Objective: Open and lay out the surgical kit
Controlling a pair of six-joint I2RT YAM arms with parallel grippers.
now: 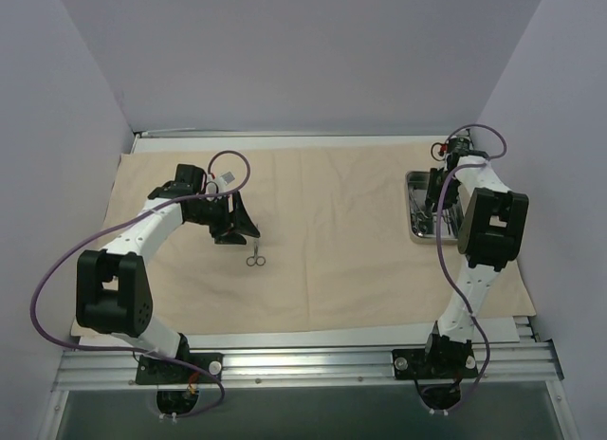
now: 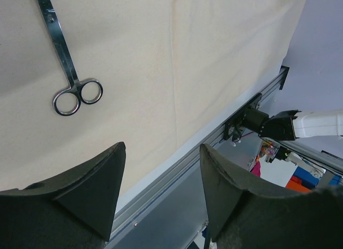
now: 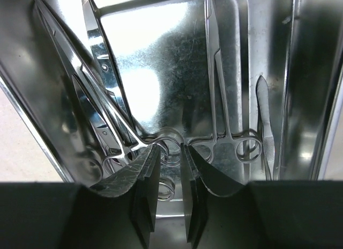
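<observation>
A metal tray (image 1: 419, 235) at the right of the table holds several instruments. In the right wrist view, scissor-like tools (image 3: 96, 93) lie crossed at the left, another ring-handled tool (image 3: 213, 45) lies near the middle, and a pair of tweezers is at the right. My right gripper is over the tray, fingers part open with a narrow gap; finger rings show around its tips, and whether it touches them I cannot tell. One ring-handled instrument (image 2: 63, 50) rests on the cloth. Beside it, my left gripper is wide open and empty.
Beige cloth (image 1: 351, 241) covers the table, with its middle bare between the arms. The tray's walls (image 3: 32, 123) rise close around the right gripper. Grey side walls (image 1: 560, 155) bound the work area, close to the right arm.
</observation>
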